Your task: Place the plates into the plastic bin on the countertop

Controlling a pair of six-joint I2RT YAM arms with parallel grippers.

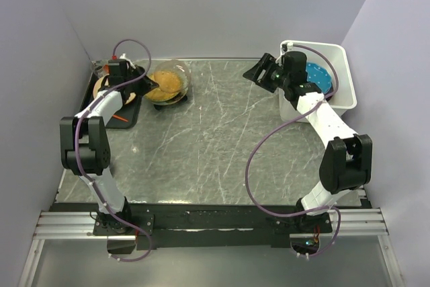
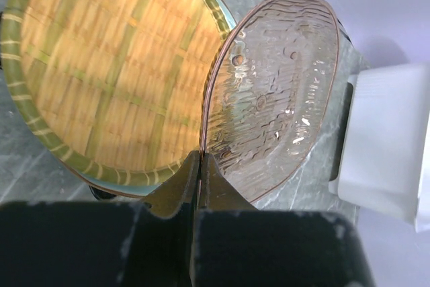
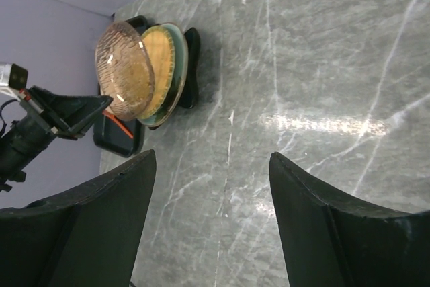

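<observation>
My left gripper is shut on the rim of a clear plastic plate (image 2: 269, 92), which tilts up over the stack at the back left. Beneath it lies a woven bamboo-style plate (image 2: 107, 72), its pale blue-green underlayer showing at the rim. In the right wrist view the clear plate (image 3: 124, 68) hangs partly in front of the woven plate (image 3: 160, 52). My right gripper stands open with nothing between its fingers, beside the white plastic bin (image 1: 344, 65). Inside the bin rests a blue plate (image 1: 318, 77), partly hidden by the right arm.
A black tray (image 1: 122, 123) with a tan round plate (image 1: 101, 87) and an orange utensil (image 1: 119, 117) sits at the far left. The white plastic bin (image 2: 376, 139) appears at the right of the left wrist view. The counter's middle (image 1: 208, 132) is bare.
</observation>
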